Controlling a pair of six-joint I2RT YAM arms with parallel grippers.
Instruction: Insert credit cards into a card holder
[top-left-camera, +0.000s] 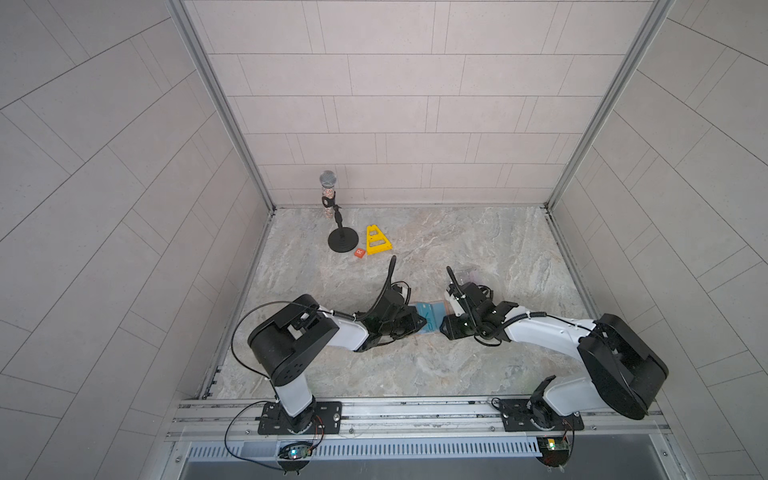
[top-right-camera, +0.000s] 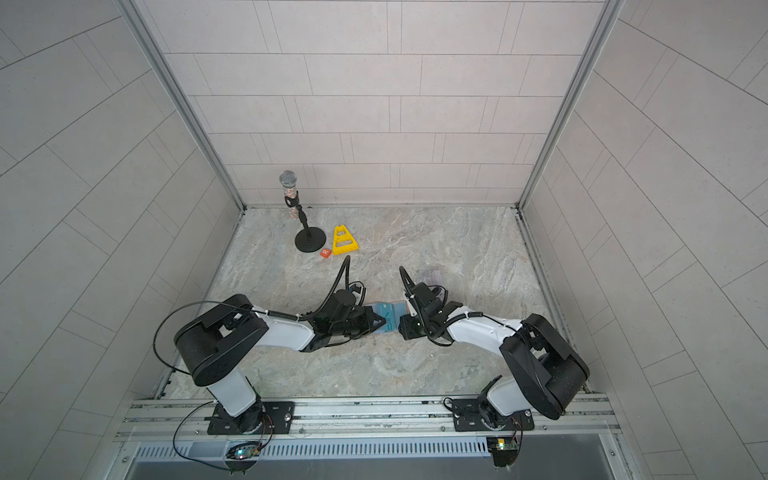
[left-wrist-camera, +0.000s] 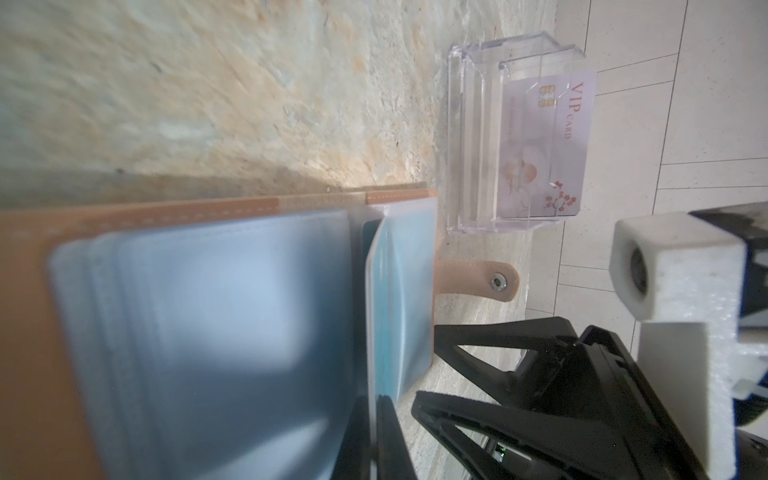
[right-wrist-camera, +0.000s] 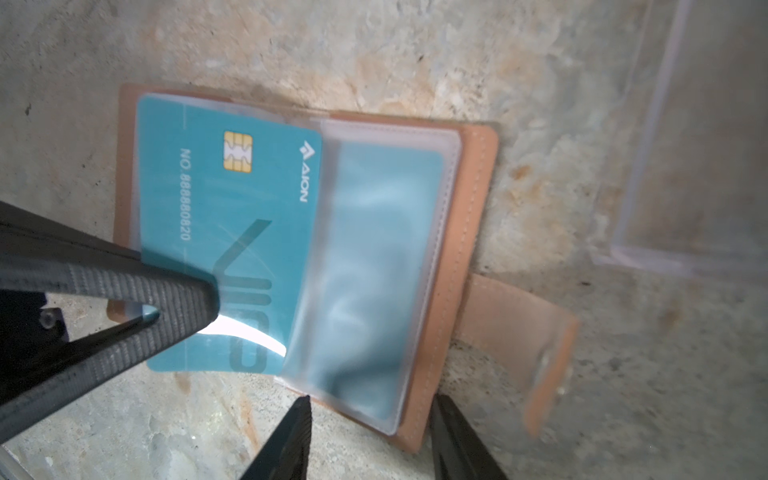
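Observation:
An open tan card holder (right-wrist-camera: 452, 272) with clear sleeves lies between my grippers. In the right wrist view a teal VIP card (right-wrist-camera: 240, 200) lies over its left part; the left wrist view shows it edge-on, its near end at my left gripper's fingertips (left-wrist-camera: 373, 404). My left gripper (top-left-camera: 417, 320) is shut on that card's edge. My right gripper hangs over the holder's lower right edge, fingers apart, nothing visible between them but the holder below. A clear box (left-wrist-camera: 472, 136) with a pale VIP card stands beside the holder.
At the back left stand a microphone on a black stand (top-left-camera: 342, 238), a yellow triangle piece (top-left-camera: 376, 240) and a small red block (top-left-camera: 360, 253). The back right of the table is clear.

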